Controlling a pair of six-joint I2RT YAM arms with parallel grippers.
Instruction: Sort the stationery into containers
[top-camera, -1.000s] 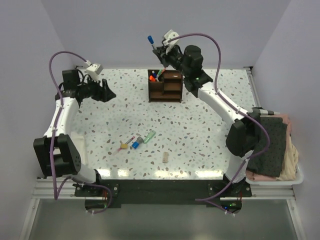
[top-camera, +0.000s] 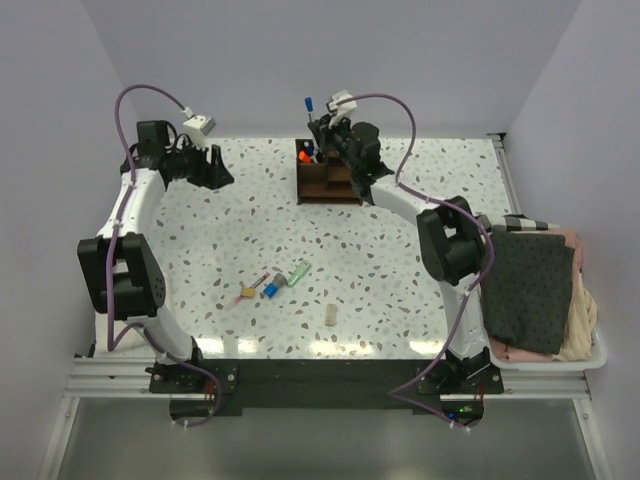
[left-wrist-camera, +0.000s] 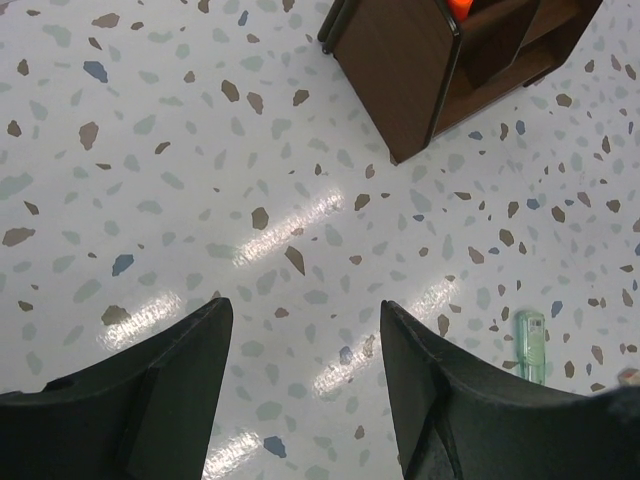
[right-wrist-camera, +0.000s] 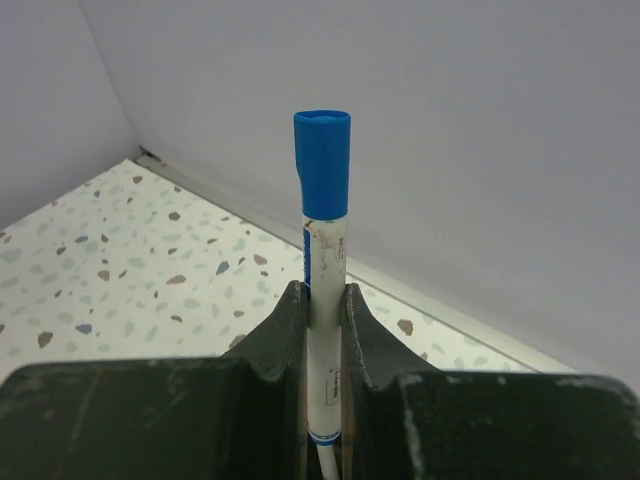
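A white marker with a blue cap (right-wrist-camera: 324, 170) stands upright between the fingers of my right gripper, which is shut on it. In the top view this marker's cap (top-camera: 309, 104) rises by the upper left part of the brown wooden organizer (top-camera: 312, 186); its lower end is hidden. An orange-tipped item (top-camera: 305, 157) sits in the organizer's left compartment. My left gripper is open and empty above the table's left side. On the table lie a green item (top-camera: 299, 272), a blue item (top-camera: 271, 290), a yellow item (top-camera: 248, 293) and a pale eraser-like block (top-camera: 331, 314).
At the right edge stands a white basket (top-camera: 602, 345) with dark and pink cloth in it. Walls rise behind the table and at both sides. The speckled tabletop (top-camera: 380, 265) is bare at centre right and to the left of the organizer.
My right gripper has come down and back toward the organizer with the marker, which is now more upright. The left arm has shifted slightly; its gripper stays open.
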